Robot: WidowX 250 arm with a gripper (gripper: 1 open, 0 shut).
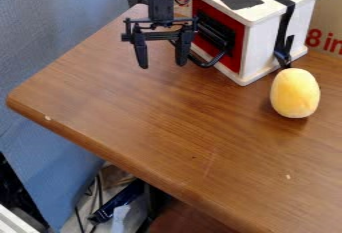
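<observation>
The black gripper (160,47) hangs over the back left of the wooden table (160,147), fingers pointing down and apart with nothing seen between them. It is just left of a white box (266,47) with a red front panel (230,39) and a black handle, which the gripper partly overlaps in view; whether they touch I cannot tell. A yellow plush egg-shaped object (294,93) rests on the table at the right, in front of the box.
A cardboard box (325,22) stands behind the white box. A blue padded wall (47,47) runs along the table's left. The front and middle of the table are clear.
</observation>
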